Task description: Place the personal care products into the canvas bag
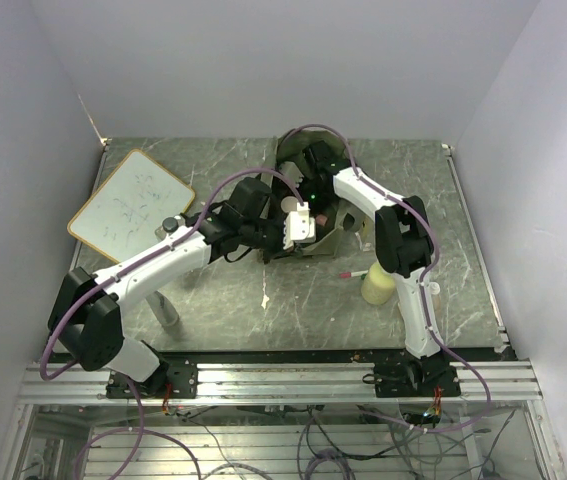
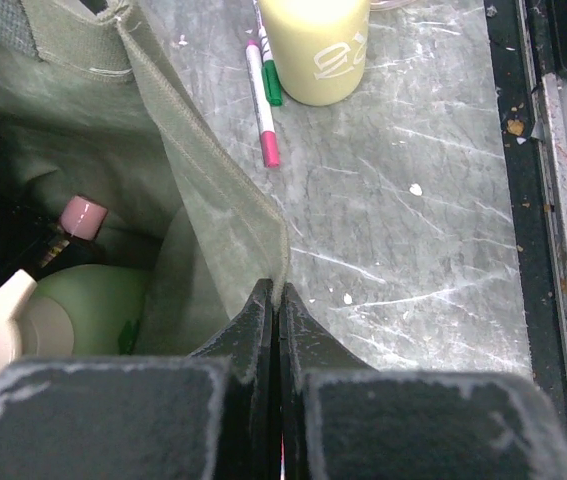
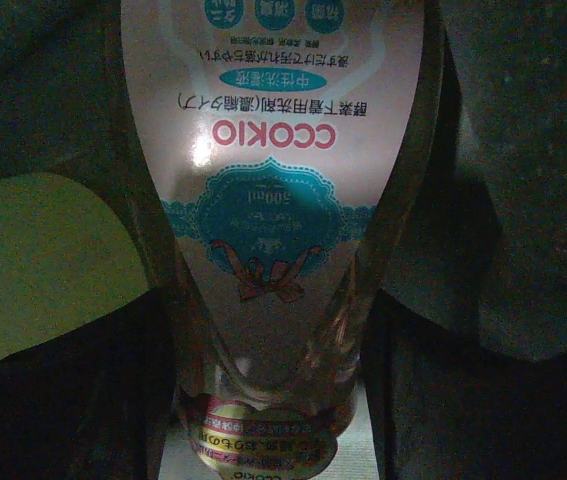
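The canvas bag [image 1: 325, 240] stands open at the back centre, holding a green container [image 2: 93, 300], a small pink cap [image 2: 83, 216] and other items. My left gripper is shut on the bag's front rim. My right gripper is down inside the bag around a clear CCOKIO detergent bottle [image 3: 263, 220]. In the right wrist view its dark fingers flank the bottle's narrower end; whether they grip it is unclear.
A yellow container [image 1: 378, 287] and markers [image 2: 263, 110] lie right of the bag. A whiteboard [image 1: 128, 205] lies at the left, with cylindrical containers [image 1: 163, 310] near it. The front middle of the table is mostly clear.
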